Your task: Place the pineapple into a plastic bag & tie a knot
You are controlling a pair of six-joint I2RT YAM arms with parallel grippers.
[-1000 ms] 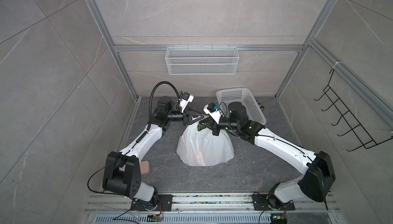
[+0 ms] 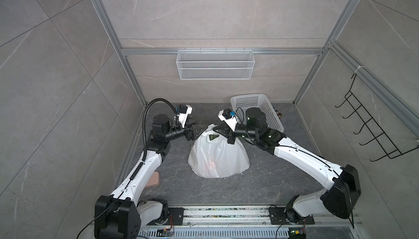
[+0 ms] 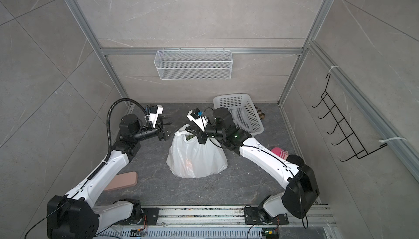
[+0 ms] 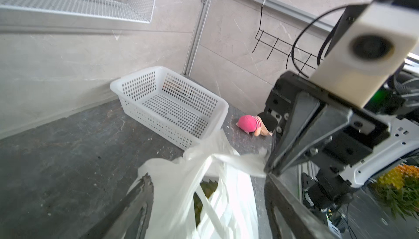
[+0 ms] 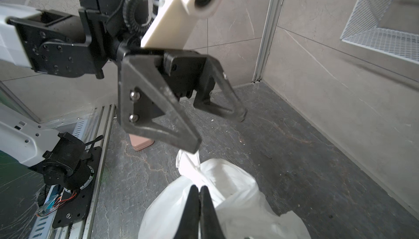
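A white plastic bag [image 2: 218,156] stands mid-floor, its top gathered, with green pineapple leaves [image 4: 203,195] showing through an opening. My left gripper is open just left of the bag's top, nothing held; its fingertips hang above the bag in the right wrist view. My right gripper is shut at the bag's top, over the white plastic; whether a thin piece of plastic is between its fingers is hard to tell.
A white perforated basket [image 4: 170,108] stands at the back right, a pink toy [image 4: 248,123] beside it. A pink block [image 3: 121,181] lies at the front left. A wire shelf [image 2: 214,64] hangs on the back wall, a black hook rack [image 2: 371,125] on the right.
My left gripper has drawn back leftward, away from the bag's top and my right gripper. The right arm has shifted only slightly; the bag looks much the same.
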